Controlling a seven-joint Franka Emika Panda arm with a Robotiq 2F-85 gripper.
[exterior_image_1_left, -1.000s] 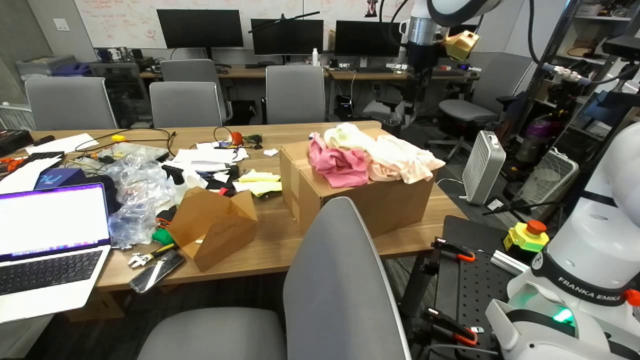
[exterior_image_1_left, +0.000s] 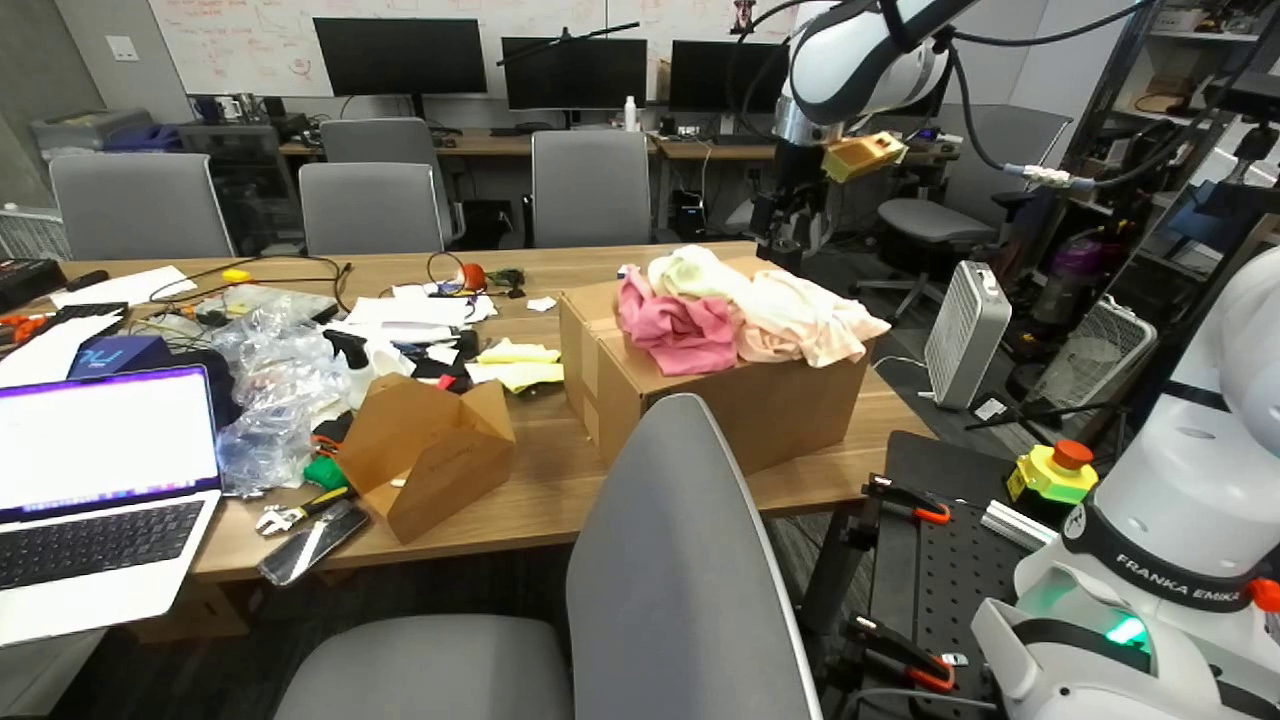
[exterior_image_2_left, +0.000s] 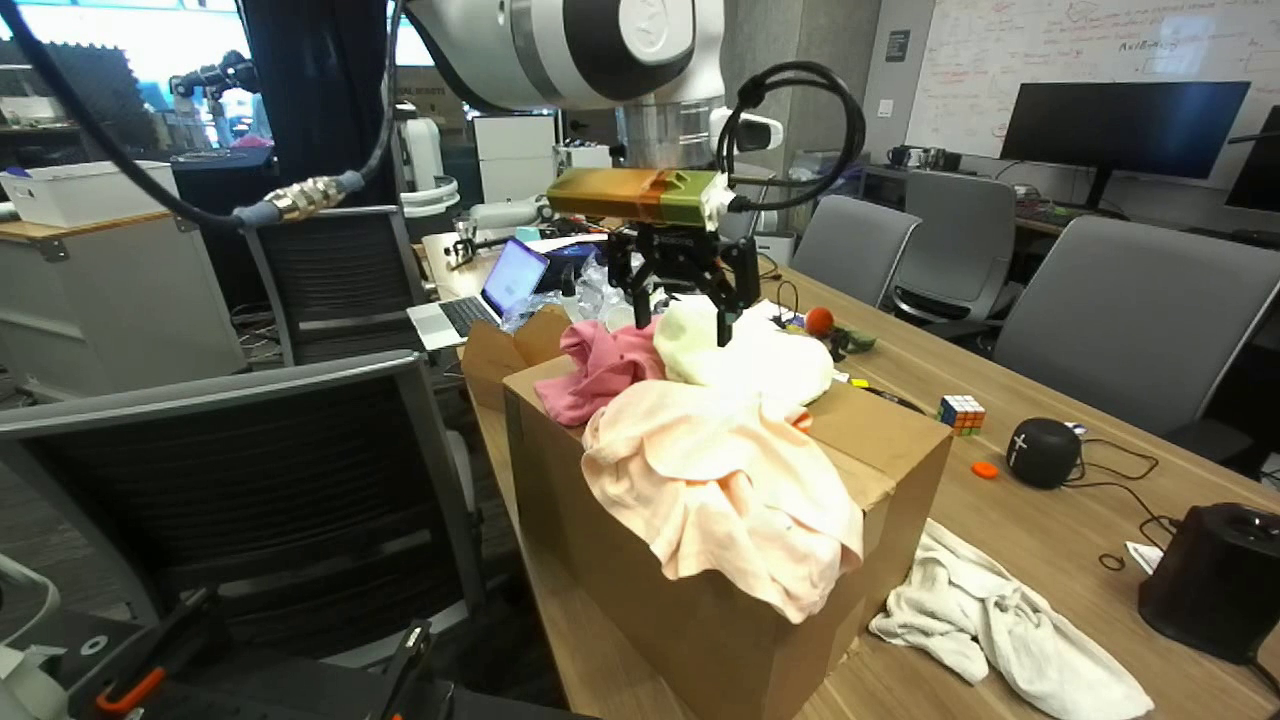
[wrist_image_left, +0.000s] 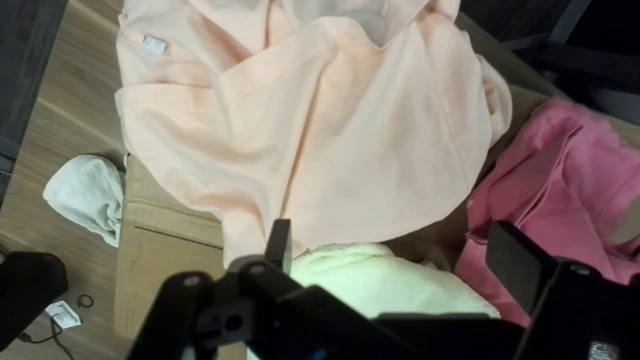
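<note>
Three crumpled cloths lie on top of a cardboard box (exterior_image_1_left: 768, 414): a pink cloth (exterior_image_2_left: 603, 370), a pale yellow-green cloth (exterior_image_2_left: 744, 354) and a peach cloth (exterior_image_2_left: 720, 480). The peach one hangs over the box's edge. My gripper (exterior_image_2_left: 684, 330) is open above the box, pointing down, with nothing held. Seen from the wrist, its fingers frame the pale yellow cloth (wrist_image_left: 384, 282), while the peach cloth (wrist_image_left: 336, 138) spreads beyond them and the pink cloth (wrist_image_left: 558, 198) is at the right. In exterior view 1 the gripper (exterior_image_1_left: 786, 252) hangs past the box's far side.
A whitish cloth (exterior_image_2_left: 1002, 624) is on the table beside the box. Nearby stand a puzzle cube (exterior_image_2_left: 962, 414), a small round speaker (exterior_image_2_left: 1042, 452) and a black cylinder (exterior_image_2_left: 1212, 582). A grey chair (exterior_image_1_left: 684, 564) stands close in front of the box.
The arm and gripper have moved left in exterior view 1, nearer the box, and the gripper has tilted. The cloths and box look unmoved.
</note>
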